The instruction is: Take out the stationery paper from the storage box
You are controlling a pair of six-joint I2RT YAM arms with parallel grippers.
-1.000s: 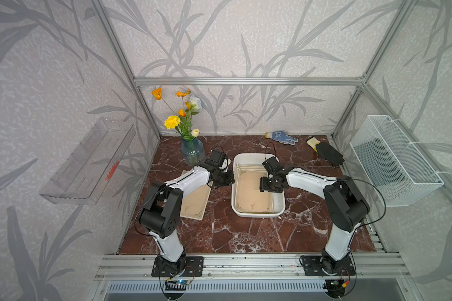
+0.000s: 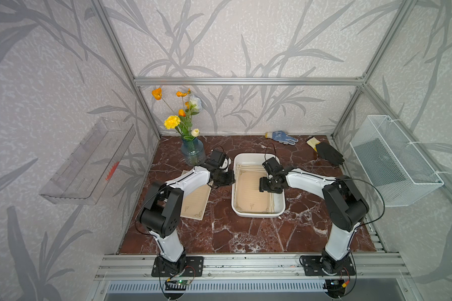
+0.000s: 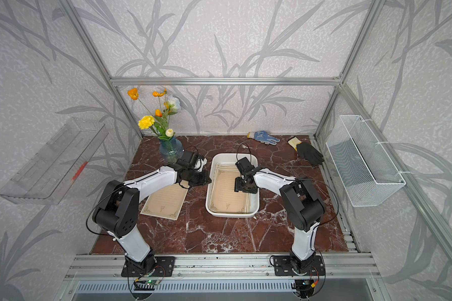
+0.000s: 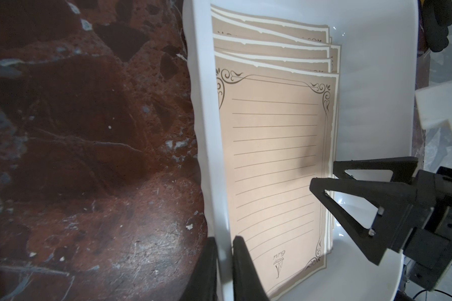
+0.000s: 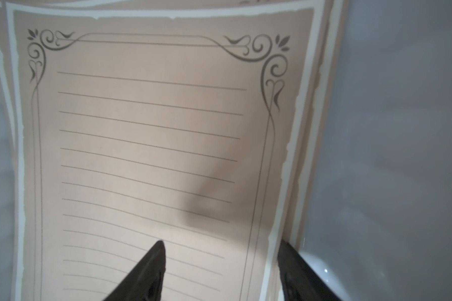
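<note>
A white storage box stands mid-table with several beige lined sheets of stationery paper stacked inside, their edges slightly fanned. My left gripper is shut on the box's left rim, one finger on either side of the wall. Inside the box, over the right long edge of the top sheet, my right gripper is open, with nothing gripped. In the right wrist view its fingers straddle that edge from above. Whether its fingertips touch the paper cannot be told. Another sheet lies on the table left of the box, partly under my left arm.
A glass vase with flowers stands behind the left arm. A blue glove and a dark glove lie at the back right. Baskets hang on both side walls. The table in front of the box is clear.
Both arms hold nearly the same pose. The top sheet appears shifted slightly left at its lower right, showing more sheet edges there.
</note>
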